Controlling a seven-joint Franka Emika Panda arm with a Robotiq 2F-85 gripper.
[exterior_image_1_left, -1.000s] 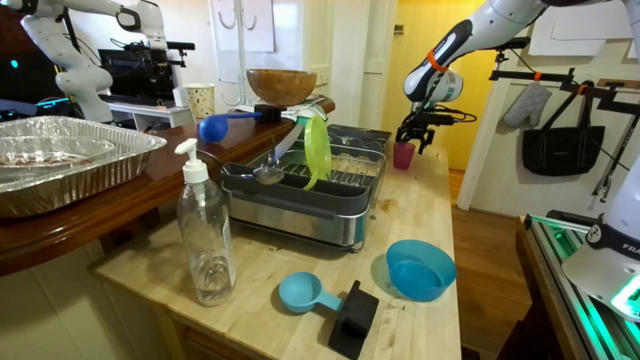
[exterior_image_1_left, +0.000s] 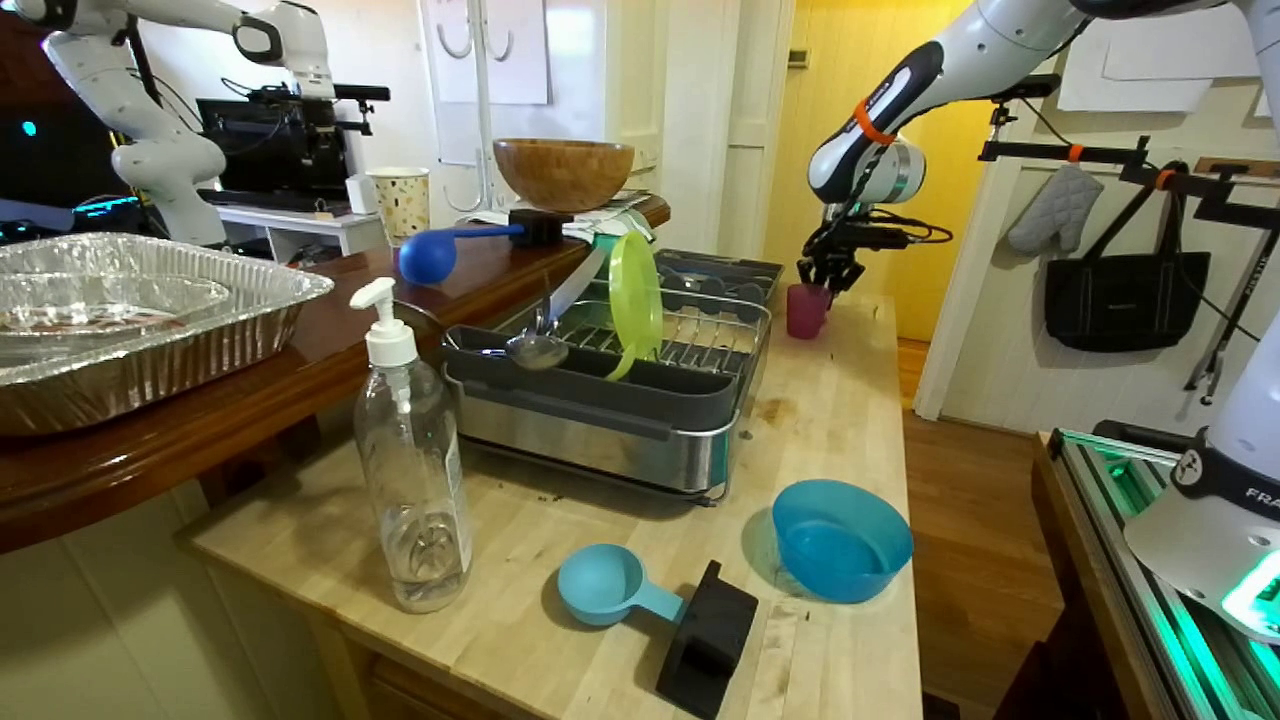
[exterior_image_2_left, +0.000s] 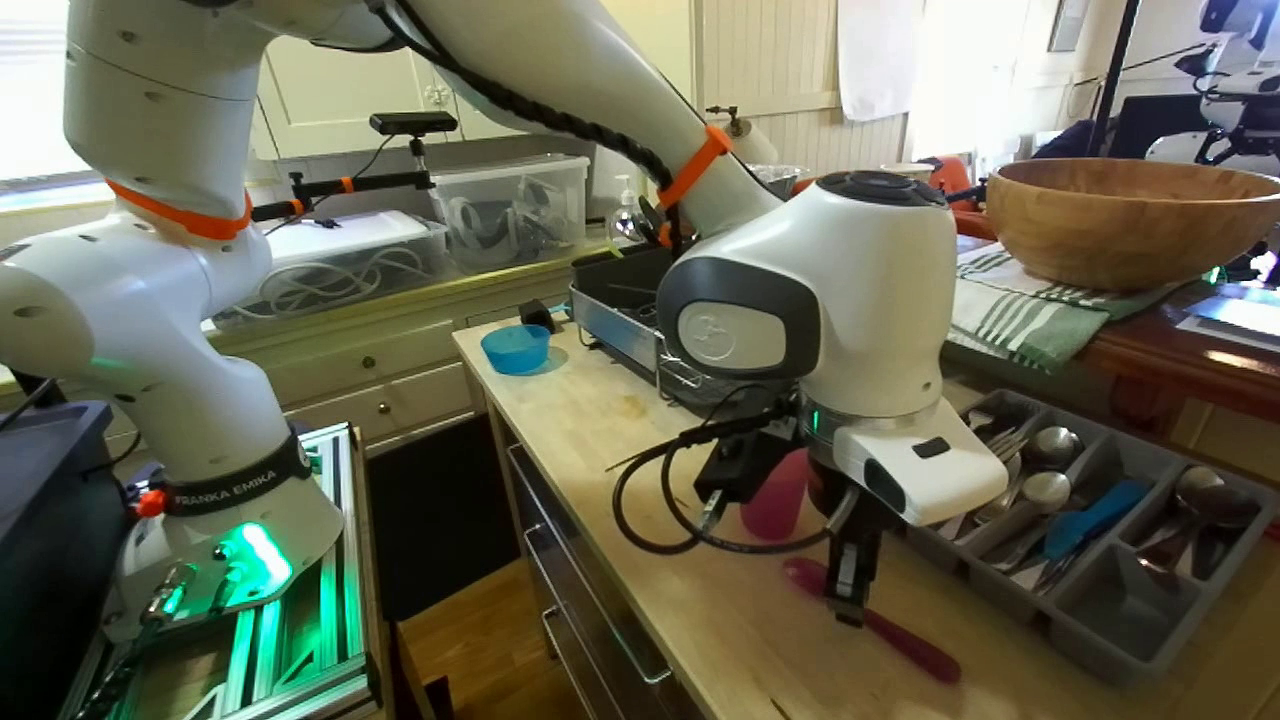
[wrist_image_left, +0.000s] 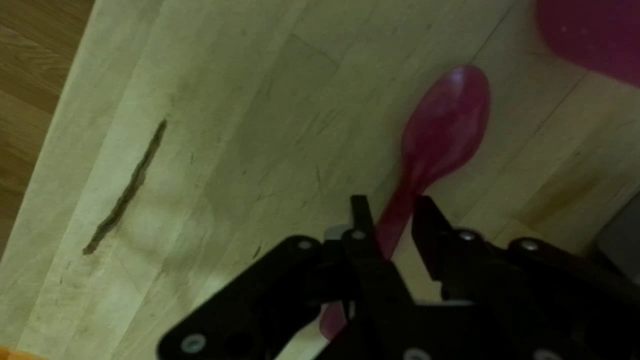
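Observation:
A dark pink spoon (wrist_image_left: 447, 123) lies flat on the wooden counter, its bowl pointing up and right in the wrist view. My gripper straddles its handle, one finger on either side. The fingers stand part open, and a gap shows beside the handle at the right finger. In exterior view 2, the spoon (exterior_image_2_left: 918, 649) lies under the gripper (exterior_image_2_left: 848, 606), whose fingers reach down near the counter. A pink cup (exterior_image_2_left: 774, 510) stands close by, partly behind the arm's cable. From exterior view 1 the cup (exterior_image_1_left: 806, 314) partly blocks the gripper (exterior_image_1_left: 831, 286), and the spoon cannot be seen.
A grey cutlery tray (exterior_image_2_left: 1020, 590) with several utensils sits beside the gripper. Farther along the counter are a dish rack (exterior_image_1_left: 588, 426), a blue bowl (exterior_image_1_left: 842, 542), a light blue scoop (exterior_image_1_left: 603, 583) and a pump bottle (exterior_image_1_left: 414, 504). Bare counter lies toward the open edge.
In exterior view 1, the gripper's fingers have drawn closer together since a second ago. The arm and the cup look unmoved.

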